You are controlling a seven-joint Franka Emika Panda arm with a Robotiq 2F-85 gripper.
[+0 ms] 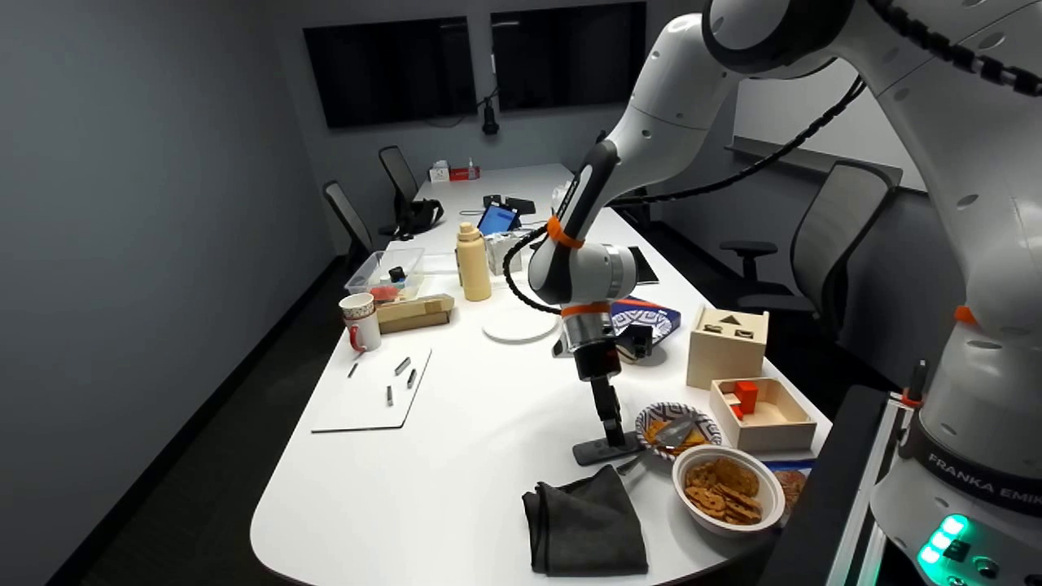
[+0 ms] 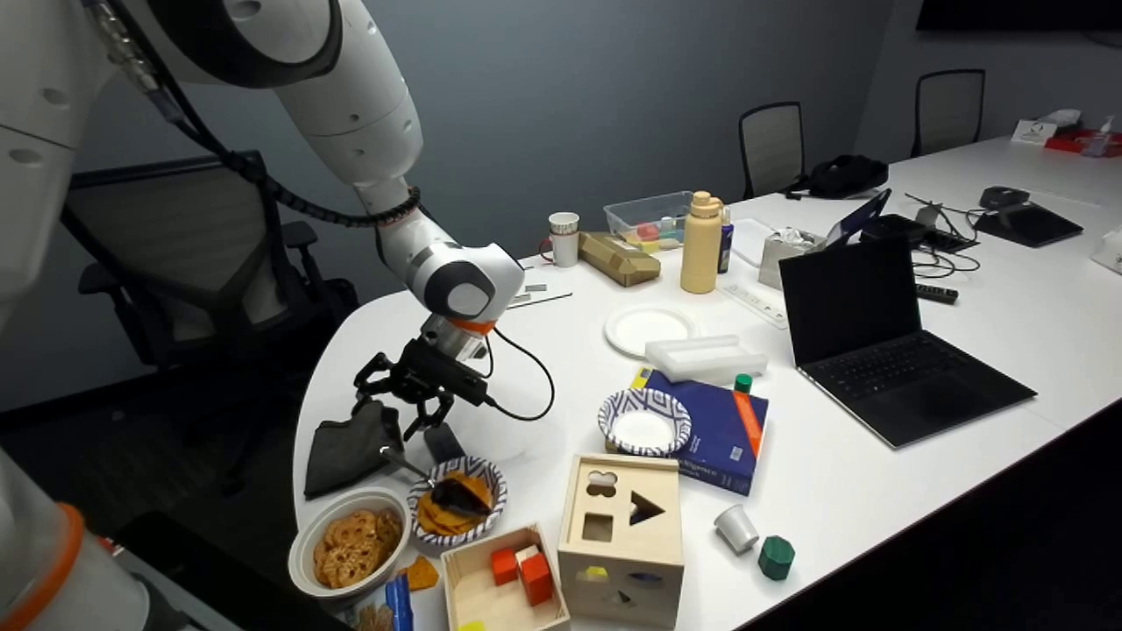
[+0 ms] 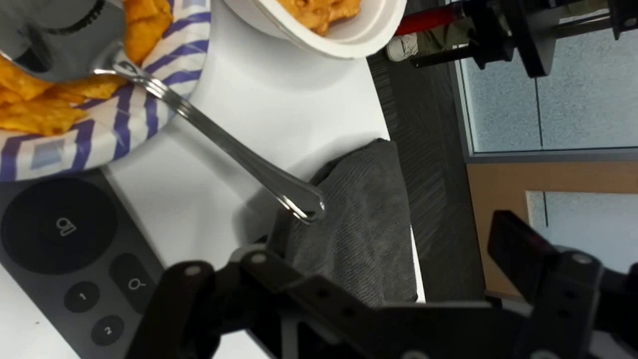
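Observation:
My gripper is open with nothing between its fingers; in exterior view 1 it reaches down over the black remote (image 1: 591, 452). A metal spoon (image 3: 230, 143) rests in the patterned bowl (image 3: 122, 128) of orange chips, its handle sticking out over the table. In the wrist view the handle's end lies near my left finger (image 3: 281, 230), in front of the dark folded cloth (image 3: 365, 221). Whether finger and handle touch, I cannot tell. The remote (image 3: 60, 239) lies beside the bowl, partly hidden by my gripper.
A white bowl of pretzel-like snacks (image 1: 728, 493) stands close by at the table edge. Behind the bowls are an open wooden box (image 2: 479, 589) with red blocks and a wooden shape sorter (image 2: 622, 515). The table's left side has free room.

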